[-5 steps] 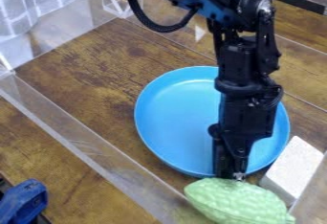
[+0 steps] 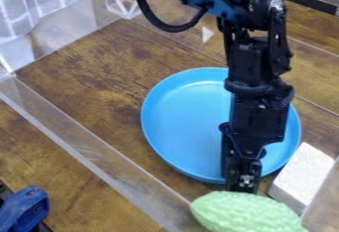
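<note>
The black gripper (image 2: 243, 172) reaches down over the right half of a blue plate (image 2: 179, 117), its fingertips low near the plate's front rim. It is open, with its fingers partly hidden by the arm's body. Just below the fingertips lies a pale green textured object (image 2: 245, 214), apart from them as far as shows.
A white block (image 2: 299, 176) lies at the right beside the plate. A blue object (image 2: 20, 208) sits at the lower left. Clear plastic walls cross the wooden surface (image 2: 86, 67). The wood left of the plate is clear; a white grid stands at the top left.
The gripper has risen slightly and shifted a little. The green object, under the fingertips earlier, now sits slightly lower, with more of the fingertips showing above it.
</note>
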